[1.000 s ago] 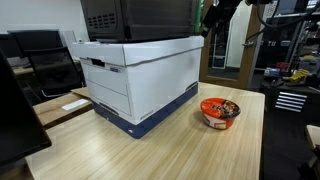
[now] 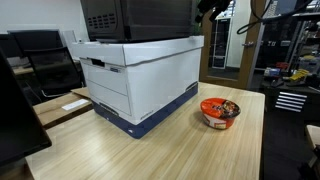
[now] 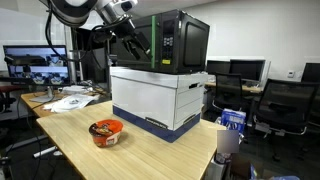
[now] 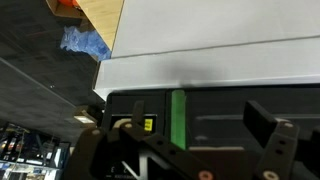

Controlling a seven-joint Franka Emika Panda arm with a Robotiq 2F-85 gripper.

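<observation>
A black box-shaped appliance [image 3: 185, 42], which looks like a microwave, sits on top of a white box with a blue base [image 3: 150, 97]. Down its front runs a green strip [image 4: 178, 120], seen upright in exterior view 2 as well. My gripper is open right at the appliance's dark front, with nothing held between its fingers. From the wrist, the strip lies between the two fingers, nearer the left one; whether they touch the front cannot be told. In exterior view 1 only the arm's lower end shows at the top edge.
An orange-red bowl [image 2: 219, 113] with small mixed items stands on the wooden table [image 2: 160, 153], below the arm. A blue base [image 2: 150, 123] lies under the box. Free table surface extends in front of it. A blue-and-white package [image 3: 232, 121] stands beyond the box.
The arm's end has risen somewhat in exterior view 1, so less of it shows. The bowl, box and appliance have stayed where they were.
</observation>
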